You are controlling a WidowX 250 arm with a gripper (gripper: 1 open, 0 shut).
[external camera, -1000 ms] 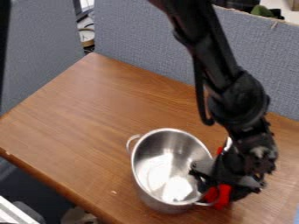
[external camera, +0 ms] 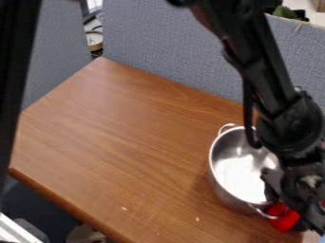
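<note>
A steel pot with loop handles stands at the lower right of the wooden table. My black gripper is over the pot's right side, at its rim and near handle, partly hiding it; it looks shut, though what lies between its fingers is hard to make out. A red object shows beside the pot, under the gripper at the right edge, mostly hidden.
Grey padded panels border the table at the back and left. The table's left and middle are clear. The front edge runs along the lower left.
The pot and my gripper have moved right, toward the table's right side, and the pot now appears turned, with less of it visible. The red object also sits farther right.
</note>
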